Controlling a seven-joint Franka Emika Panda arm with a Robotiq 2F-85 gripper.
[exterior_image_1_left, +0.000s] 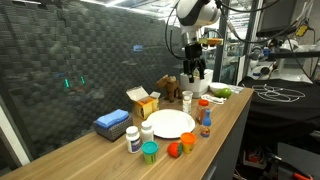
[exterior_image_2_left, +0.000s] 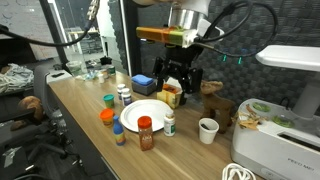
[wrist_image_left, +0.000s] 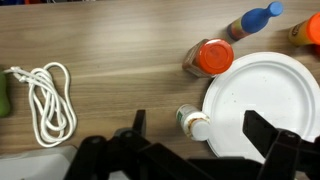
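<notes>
My gripper is open, its two dark fingers spread wide with nothing between them. In the wrist view a small bottle with a white cap (wrist_image_left: 198, 129) shows in the gap, on the table below. The second exterior view has my gripper (exterior_image_2_left: 183, 85) high above the table, with that bottle (exterior_image_2_left: 169, 124) standing under it beside the white plate (exterior_image_2_left: 145, 112). A red-lidded jar (wrist_image_left: 211, 57) stands close to the bottle and plate. From the first exterior view, the gripper (exterior_image_1_left: 193, 76) hangs over the table's far part.
A white mug (exterior_image_2_left: 208, 130), a brown toy animal (exterior_image_2_left: 216, 103) and a white indoor plant grower (exterior_image_2_left: 276, 146) stand near the bottle. A blue bottle (exterior_image_1_left: 206, 127), orange cup (exterior_image_1_left: 188, 142) and teal cup (exterior_image_1_left: 150, 152) stand around the plate. White cord (wrist_image_left: 50, 105) lies on the table.
</notes>
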